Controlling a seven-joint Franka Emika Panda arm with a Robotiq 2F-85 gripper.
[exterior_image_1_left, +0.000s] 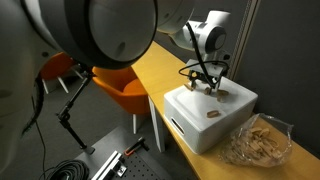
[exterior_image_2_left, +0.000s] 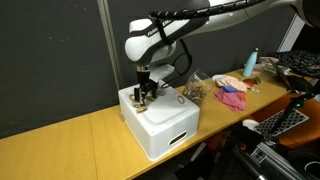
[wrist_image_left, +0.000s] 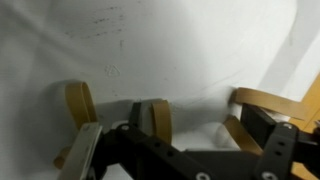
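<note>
Several small brown wooden pieces lie on top of a white box (exterior_image_2_left: 158, 123). In the wrist view one wooden piece (wrist_image_left: 161, 120) sits between the two black fingers, and another piece (wrist_image_left: 82, 103) lies by the left finger. A longer strip (wrist_image_left: 268, 102) is near the right finger. My gripper is open, pointing down close to the box top, its fingers (wrist_image_left: 80, 148) well apart. From outside, the gripper (exterior_image_1_left: 211, 88) is low over the rear part of the box, and a lone piece (exterior_image_1_left: 213, 114) lies toward the front edge.
A clear bag (exterior_image_1_left: 258, 142) of similar wooden pieces stands on the wooden table (exterior_image_2_left: 60, 135) beside the box. Farther along the table are a pink cloth (exterior_image_2_left: 232, 100) and a blue bottle (exterior_image_2_left: 250, 64). Orange chairs (exterior_image_1_left: 124, 92) stand off the table.
</note>
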